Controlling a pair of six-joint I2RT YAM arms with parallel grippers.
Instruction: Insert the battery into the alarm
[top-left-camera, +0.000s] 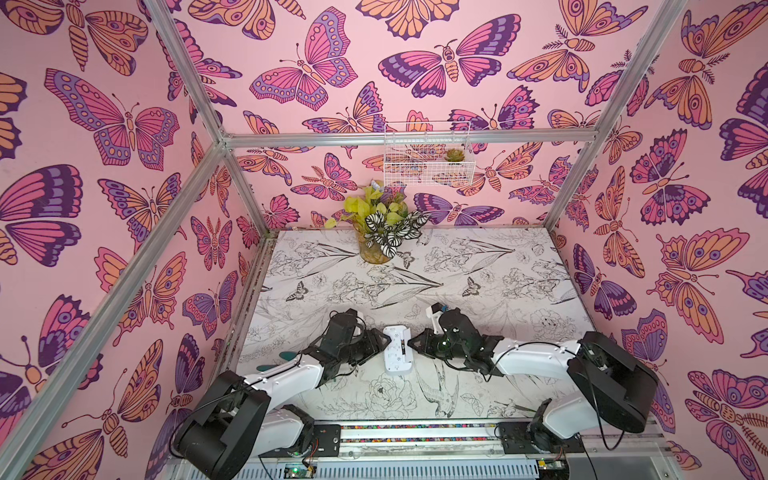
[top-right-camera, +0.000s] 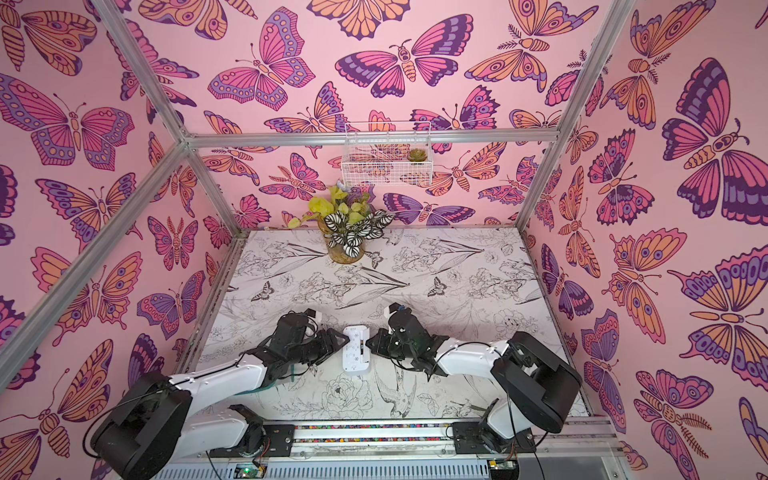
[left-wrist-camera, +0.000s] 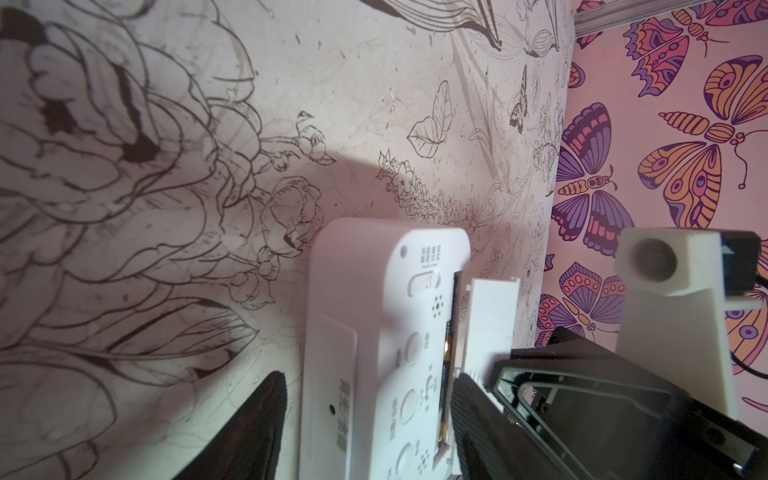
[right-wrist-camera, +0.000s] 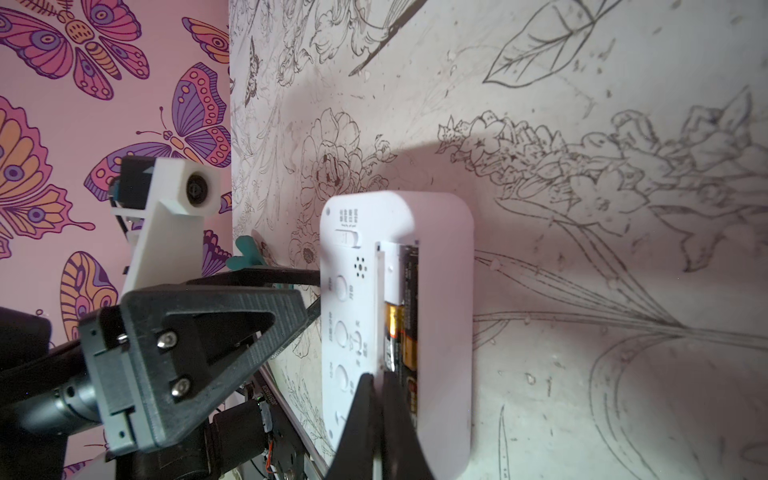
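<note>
The white alarm lies on the patterned table between my two grippers. The right wrist view shows its open battery compartment, with batteries inside and a thin white lid edge standing beside them; in the left wrist view the white flap stands out from that side. My left gripper is part open at the alarm's near end, its fingers either side of the body. My right gripper is shut, its tips at the lower part of the compartment; whether anything thin is between them cannot be seen.
A potted plant stands at the back of the table, below a wire basket on the wall. The back and sides of the table are mostly clear. Both arms come in low from the front corners.
</note>
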